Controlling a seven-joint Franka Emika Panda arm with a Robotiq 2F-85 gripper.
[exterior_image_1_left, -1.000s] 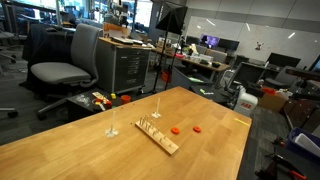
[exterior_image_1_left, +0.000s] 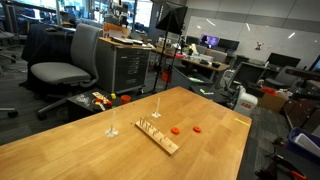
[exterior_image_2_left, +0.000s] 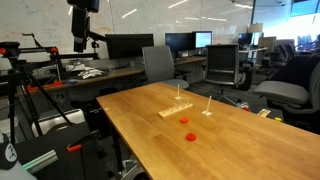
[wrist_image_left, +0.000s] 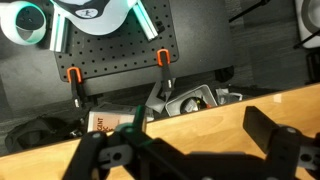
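My gripper stands open in the wrist view, its dark fingers (wrist_image_left: 135, 143) wide apart with nothing between them. It hangs over the table's wooden edge and the dark floor area beside it, away from the objects on the table. A pale wooden strip (exterior_image_1_left: 156, 137) with a row of small features along its top lies mid-table. Close by it are two small red round pieces, one nearer the strip (exterior_image_1_left: 175, 130) and another farther right (exterior_image_1_left: 197, 129). Two thin upright rods on white bases, one at left (exterior_image_1_left: 111, 120) and one farther back (exterior_image_1_left: 157, 110), stand behind the strip.
The wooden table (exterior_image_2_left: 230, 155) is mostly bare around these pieces. Below the wrist camera are a perforated metal plate (wrist_image_left: 110, 50), orange-tipped clamps and a small metal tray (wrist_image_left: 190, 102). An office chair (exterior_image_1_left: 66, 62) stands behind the table.
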